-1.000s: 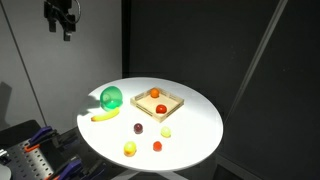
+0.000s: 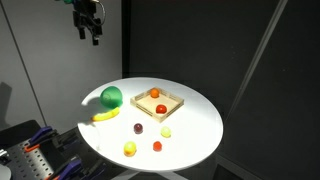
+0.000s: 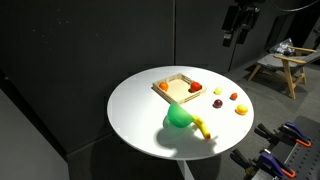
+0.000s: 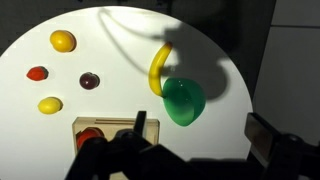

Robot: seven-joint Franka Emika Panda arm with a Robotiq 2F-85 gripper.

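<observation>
High above the white table, my gripper (image 2: 89, 39) is open, its two fingers wide apart and empty. A green bowl-like thing (image 2: 112, 97) sits toward the table's left side, beside a yellow banana (image 2: 106, 115). Seen from the wrist, the green thing (image 4: 184, 101) lies far below the gap between the fingers, and the banana (image 4: 158, 70) reaches up from its edge. The shallow wooden box (image 2: 146, 104) holds an orange fruit (image 2: 154, 93) and a red one (image 2: 161, 109). In the wrist view, a finger partly covers that box (image 4: 78, 128).
Loose on the table are a dark plum-like fruit (image 2: 138, 129), a yellow lemon-like one (image 2: 166, 132), a small red one (image 2: 157, 146) and an orange-yellow one (image 2: 129, 149). Bare white tabletop (image 2: 198, 125) shows at the right. The air around the gripper is free.
Over the last second my gripper has moved to the right and slightly lower in exterior view 1, staying high up. Everything on the table has kept its place.
</observation>
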